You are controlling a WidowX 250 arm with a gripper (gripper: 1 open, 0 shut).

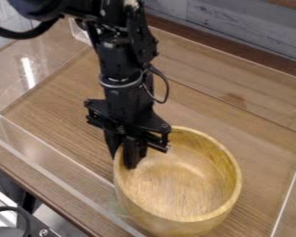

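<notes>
A large pale yellow wooden bowl (185, 194) sits at the lower right of the table. My black gripper (129, 148) is at the bowl's left rim, shut on it, with its arm coming down from the top. A small greenish item, mostly hidden, shows faintly under the bowl's lower left.
The wooden tabletop (231, 102) is clear behind and to the left of the bowl. A clear plastic edge runs along the left side, with a black cable at the lower left. A pale panelled wall stands at the back.
</notes>
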